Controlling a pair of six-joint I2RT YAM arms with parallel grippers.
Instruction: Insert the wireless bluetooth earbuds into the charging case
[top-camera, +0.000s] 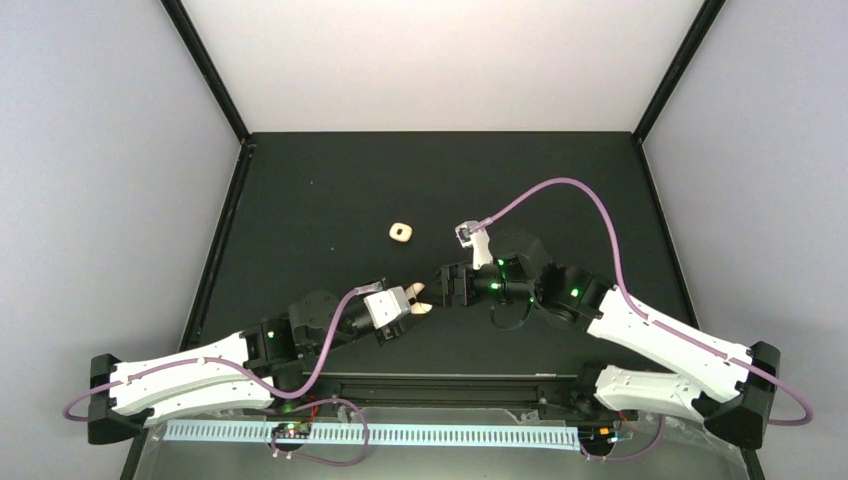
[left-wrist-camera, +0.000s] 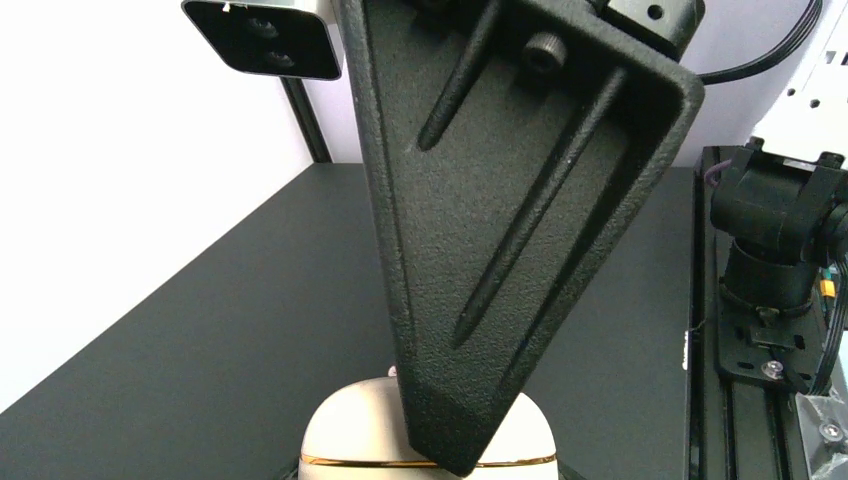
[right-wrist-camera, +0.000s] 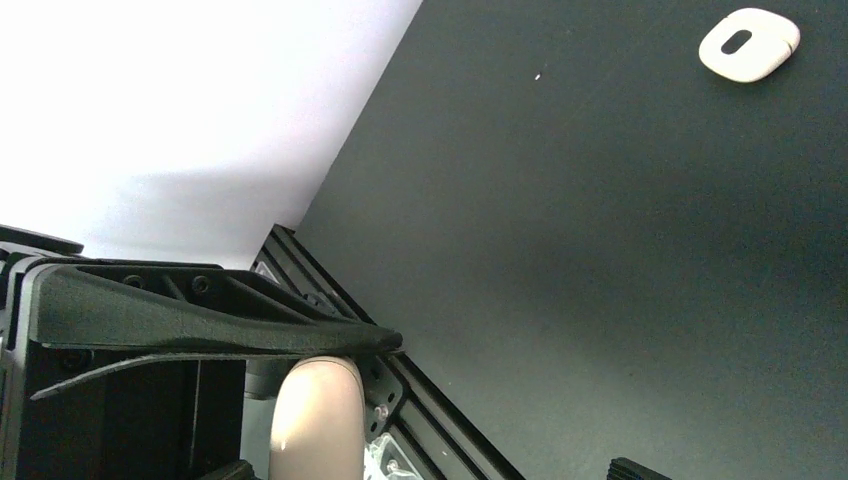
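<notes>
My left gripper (top-camera: 408, 301) is shut on the white charging case (left-wrist-camera: 340, 430), a rounded body with a gold seam, held near the front middle. My right gripper (top-camera: 440, 285) is open beside it, its fingertips close to the case. In the right wrist view the case (right-wrist-camera: 315, 420) shows end-on below a black finger; whether they touch I cannot tell. A small white rounded piece with a dark oval (right-wrist-camera: 767, 50) lies on the black mat behind the grippers; the top view also shows it (top-camera: 400, 232).
The black mat (top-camera: 320, 190) is clear at the back and sides apart from that small piece. Walls surround it on three sides, and a rail (top-camera: 450, 385) runs along the front edge.
</notes>
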